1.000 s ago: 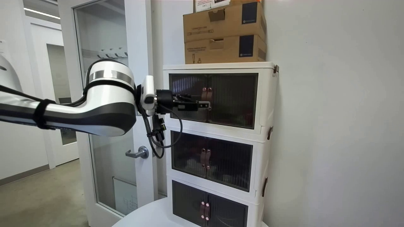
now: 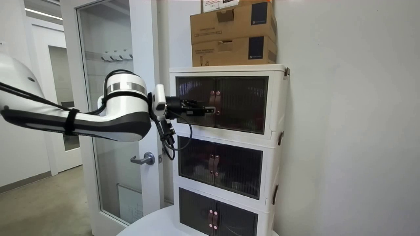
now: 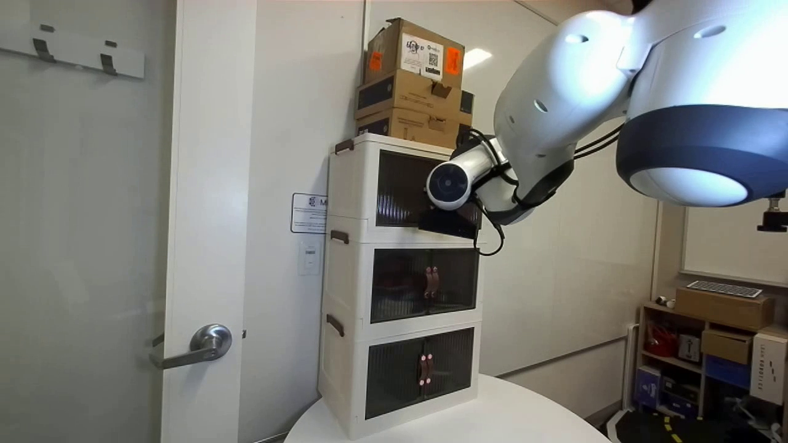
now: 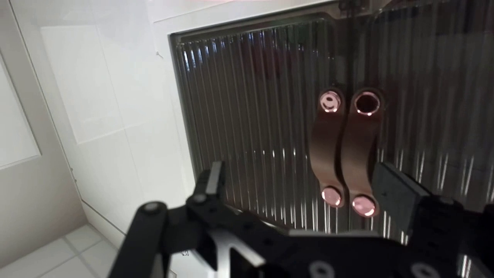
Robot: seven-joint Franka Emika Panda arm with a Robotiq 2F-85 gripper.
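Observation:
The white cabinet (image 2: 277, 102) is a stack of three units, each with dark ribbed double doors, all shut. My gripper stands open in front of the top unit. In the wrist view, the left brown strap handle (image 4: 324, 150) and the right strap handle (image 4: 357, 153) both appear within the gap between the fingers. They show much nearer to the right finger (image 4: 397, 194) than to the left finger (image 4: 214, 180). Nothing is gripped, and whether the right finger touches its neighbouring strap cannot be told. In exterior view 2 the arm hides the top handles.
Cardboard boxes (image 2: 232, 31) are stacked on top of the cabinet. Below, a round white table (image 3: 510, 413) carries it. A glass door with a lever handle (image 2: 143, 159) stands to the cabinet's left in exterior view 1. Cables (image 2: 190, 135) loop under my wrist.
In exterior view 1 my forearm and wrist have shifted right and slightly down. The fingertips have moved only a little, slightly to the left. The cabinet doors look unchanged.

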